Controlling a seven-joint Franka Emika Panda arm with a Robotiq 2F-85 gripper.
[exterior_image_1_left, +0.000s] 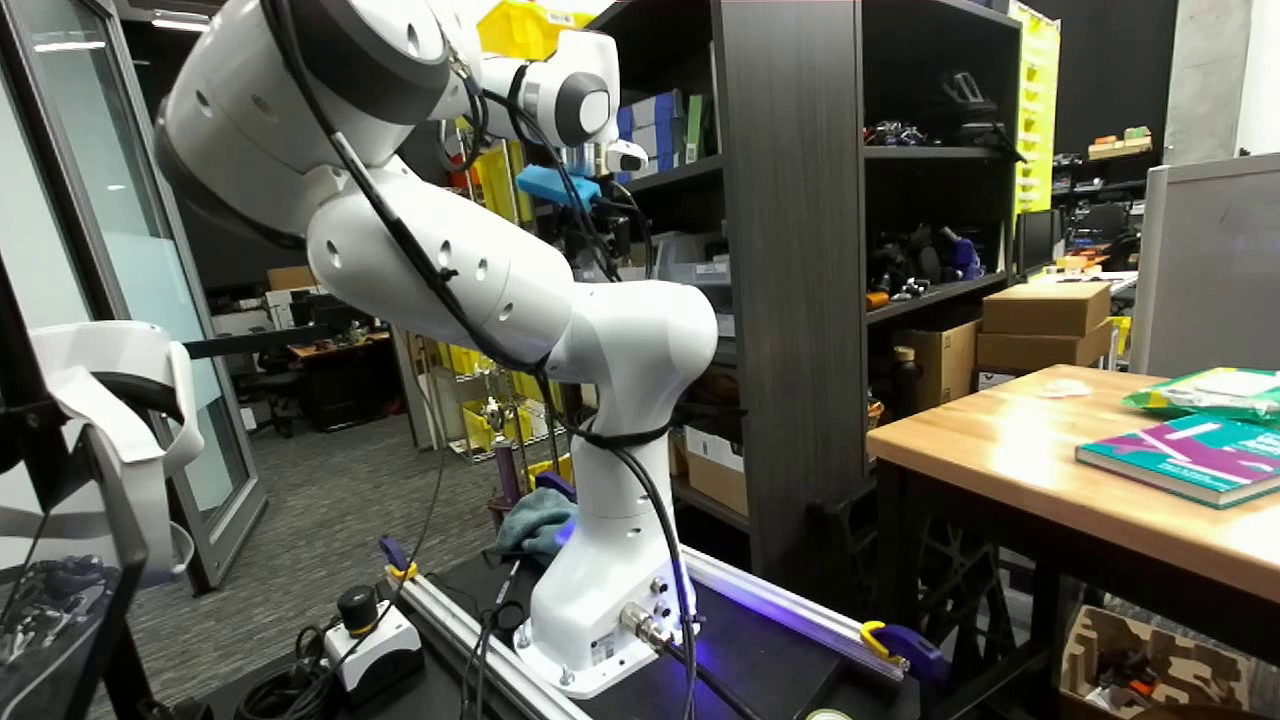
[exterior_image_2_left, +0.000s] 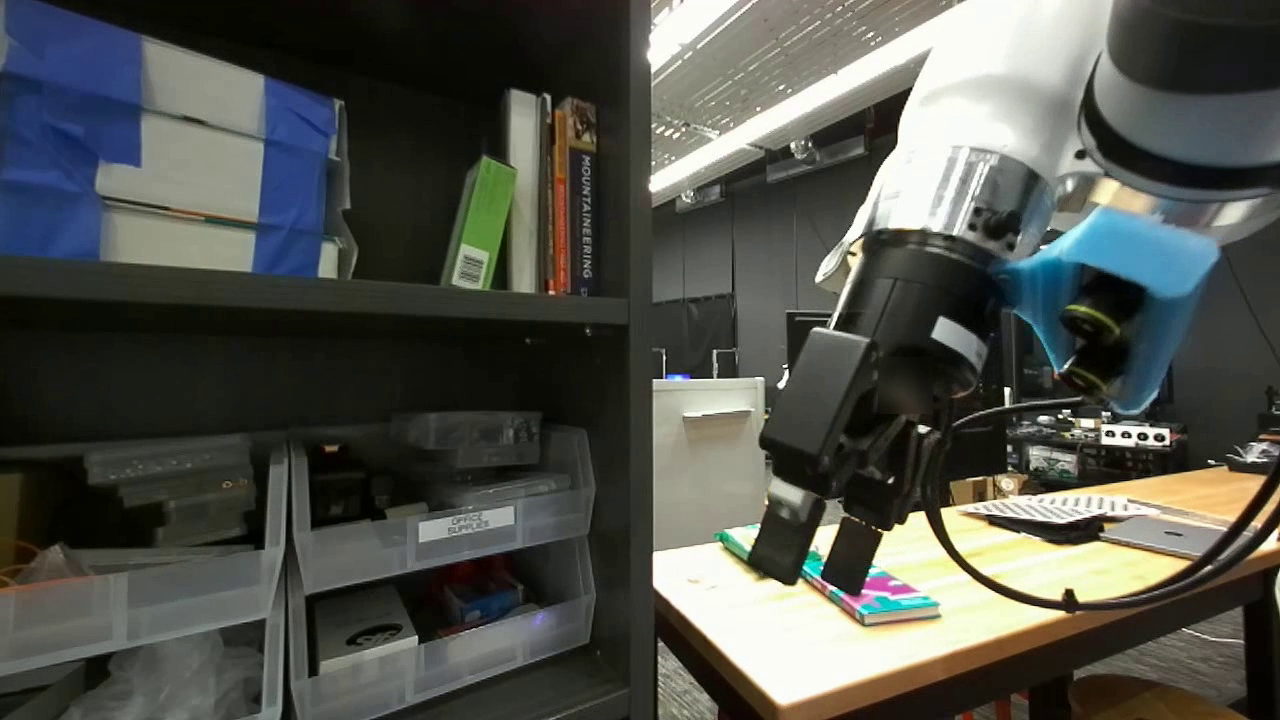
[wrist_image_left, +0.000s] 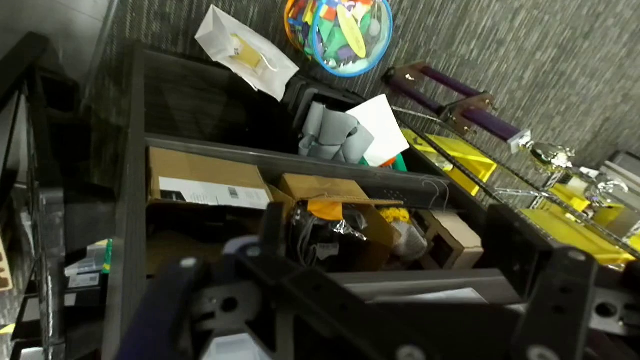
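In exterior view 2, my gripper hangs tilted in mid-air to the right of the dark shelf unit. Its two black fingertips stand apart with nothing between them. Behind it in that view, a teal and purple book lies on the wooden table. The wrist view looks down on shelf compartments, with a finger at the right and the other at the left, spread wide. The gripper's fingers are hard to make out in exterior view 1, where the blue camera mount shows beside the shelf.
Shelves in exterior view 2 hold upright books, a green box and clear bins. Cardboard boxes fill a low compartment in the wrist view. The shelf's side panel stands close by the arm.
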